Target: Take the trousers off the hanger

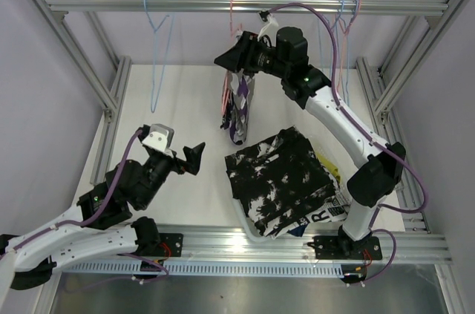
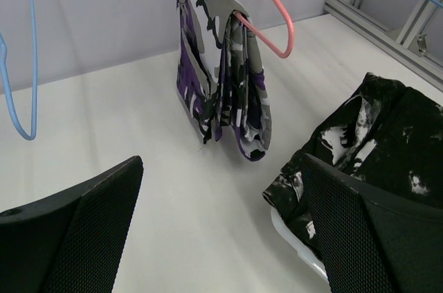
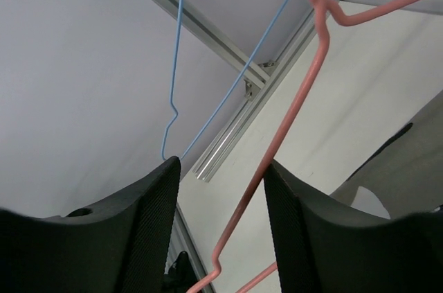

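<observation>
Purple-and-white camouflage trousers (image 1: 240,107) hang folded over a pink hanger (image 2: 271,3) below the top rail. My right gripper (image 1: 234,58) is up at that hanger, over the upper trousers; in the right wrist view the hanger (image 3: 290,115) runs between its fingers, which stand part open. Whether they touch the wire, I cannot tell. My left gripper (image 1: 189,159) stands open at lower left, apart from the trousers, with nothing between its fingers.
A heap of dark patterned clothes (image 1: 278,180) lies in a pale bin at lower right. A blue hanger (image 1: 159,61) hangs empty at left; more hangers cluster at right on the rail (image 1: 104,4). The floor's left side is clear.
</observation>
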